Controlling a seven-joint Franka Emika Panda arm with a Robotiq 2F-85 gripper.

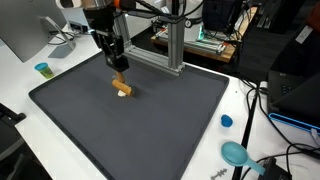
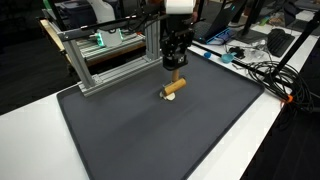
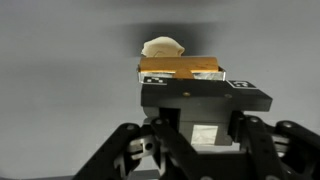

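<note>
A wooden mallet-like piece (image 1: 122, 86), a short cylinder with an upright handle, hangs beneath my gripper (image 1: 118, 69). In exterior view 2 my gripper (image 2: 176, 66) is shut on that handle (image 2: 176, 75), and the cylinder (image 2: 172, 90) lies crosswise below. A pale round piece (image 2: 168, 97) shows on the dark board, right by the cylinder; whether they touch I cannot tell. Seen from the wrist, the wooden head (image 3: 180, 64) shows past the dark fingers (image 3: 245, 98), with part of the pale piece (image 3: 162, 47) sticking out beyond it.
The dark board (image 1: 150, 130) is otherwise clear around the pieces. A metal rail frame (image 2: 115, 77) borders one side. Off the board are a green cup (image 1: 43, 70), a blue cup (image 1: 227, 121), a teal scoop (image 1: 237, 155) and cables.
</note>
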